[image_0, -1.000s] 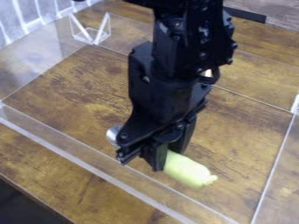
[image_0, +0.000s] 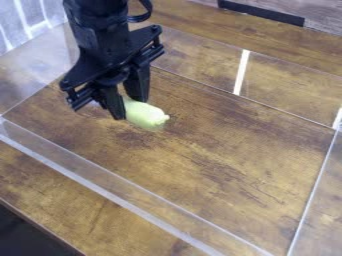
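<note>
My black gripper (image_0: 126, 96) hangs over the left-back part of the wooden board, shut on a pale green, elongated object (image_0: 144, 114) that juts out from between its fingers toward the lower right. Whether the object touches the board is hard to tell from this view.
Clear acrylic panels with white edges surround the wooden work surface (image_0: 221, 170). The middle and right of the board are clear. A dark strip (image_0: 278, 15) lies along the back, and a white slatted thing (image_0: 27, 25) stands at the back left.
My gripper has moved from the front middle toward the back left, carrying the pale green object with it, uncovering the middle and right of the board.
</note>
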